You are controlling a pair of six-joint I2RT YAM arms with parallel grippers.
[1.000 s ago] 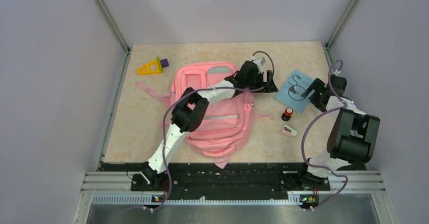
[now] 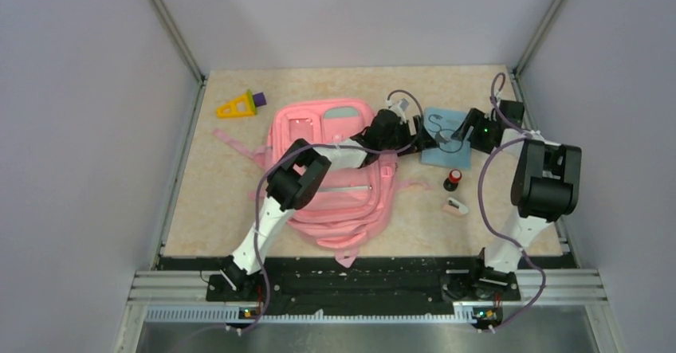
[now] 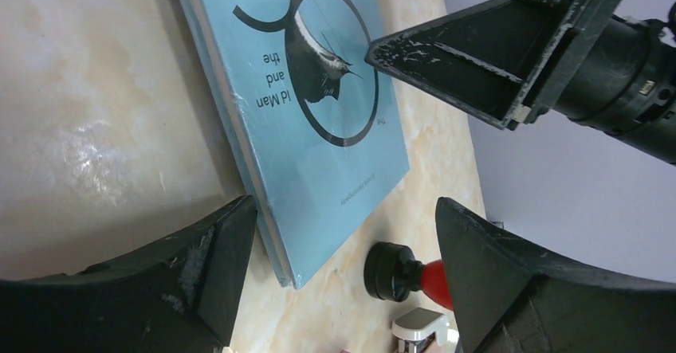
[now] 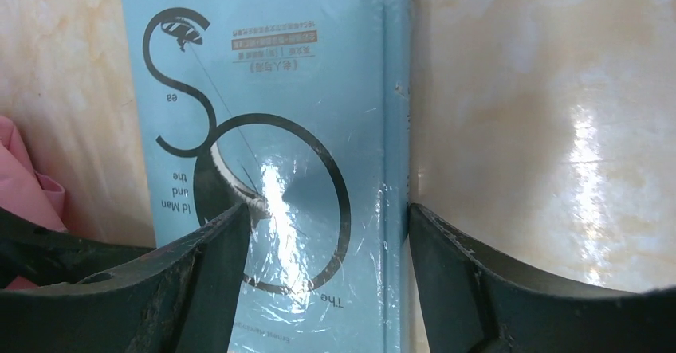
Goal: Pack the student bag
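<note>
The pink bag lies on the table's middle in the top view. Right of it rests a blue book, nearly square to the table. My left gripper stands open at the book's left edge; in the left wrist view its left fingertip is close against that edge. From the right, my right gripper is at the book's opposite side, its fingers apart. One finger lies over the cover, and the other is close beside the spine edge. Whether that one touches is hard to tell.
In front of the book stands a small black and red object, with a small stapler nearer the front. A yellow and purple object lies at the far left. Behind the bag and book the table is bare.
The book has slid left and turned straighter, closer to the bag. My right gripper has moved left along with it. The left gripper went slightly left.
</note>
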